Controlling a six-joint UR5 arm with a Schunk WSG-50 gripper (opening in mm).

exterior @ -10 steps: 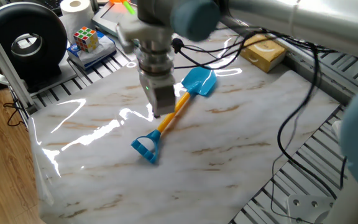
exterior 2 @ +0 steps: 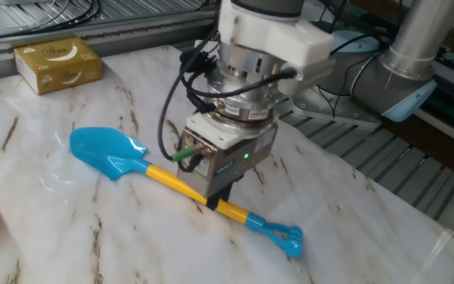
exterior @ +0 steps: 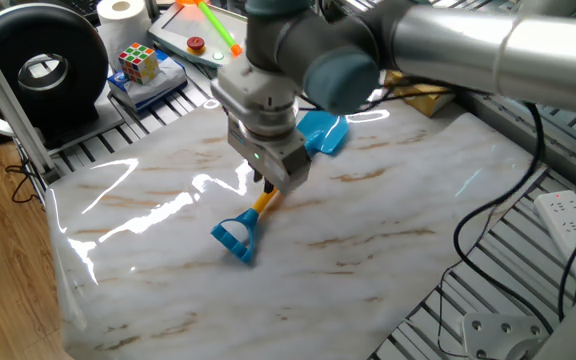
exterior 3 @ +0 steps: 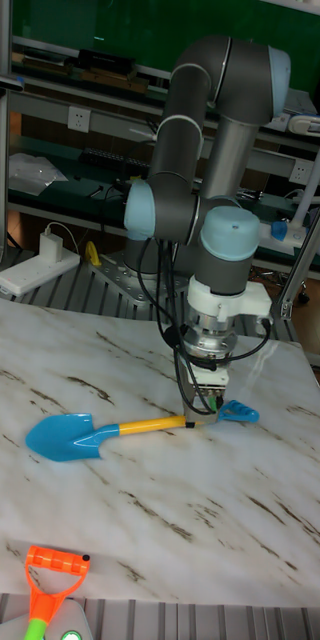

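A toy shovel lies flat on the marble-patterned table sheet, with a blue blade (exterior 2: 107, 150), a yellow shaft (exterior 2: 176, 183) and a blue grip (exterior 2: 280, 235). My gripper (exterior 2: 219, 200) points down at the shaft, closer to the blue grip than to the blade. Its dark fingertips are at the height of the shaft in exterior view 2. In exterior view 1 the gripper body hides much of the shaft, and only the grip (exterior: 236, 236) and blade (exterior: 324, 132) stand clear. How wide the fingers stand does not show.
A yellow box (exterior 2: 57, 65) sits at the table's edge. An orange-and-green toy handle (exterior 3: 57, 565) lies off the sheet, opposite the arm's base. A Rubik's cube (exterior: 139, 63) rests on a blue-and-white pack (exterior: 148, 86). Most of the sheet (exterior: 368, 260) is bare.
My gripper has turned and shifted right in exterior view 1, from beside the shaft to over it, and come lower. The shovel lies where it was.
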